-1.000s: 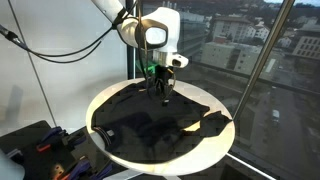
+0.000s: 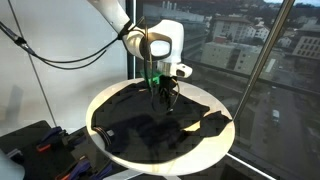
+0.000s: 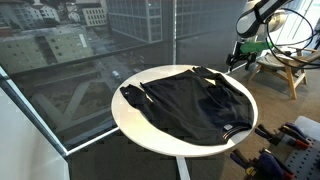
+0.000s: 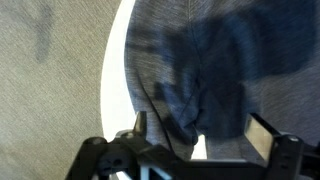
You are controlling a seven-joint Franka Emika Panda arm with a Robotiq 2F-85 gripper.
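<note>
A black long-sleeved top lies spread and wrinkled across the round white table, with one sleeve reaching out toward the right rim in exterior view 1. From exterior view 2 the same garment [image 3: 190, 112] covers much of the tabletop. My gripper [image 2: 166, 105] hangs over the garment's far part. In the wrist view the open gripper has its fingers far apart, above a creased edge of the black top. Nothing is held between the fingers; whether the tips touch the fabric cannot be told.
The white table [image 2: 205, 155] has bare surface along its right and front rim. Its edge passes under the fingers in the wrist view, with grey carpet [image 4: 50, 70] beyond. Tools and clamps [image 2: 75, 170] sit near the robot's base. Large windows stand behind.
My arm has come down somewhat and shifted slightly right in exterior view 1. The garment looks unchanged.
</note>
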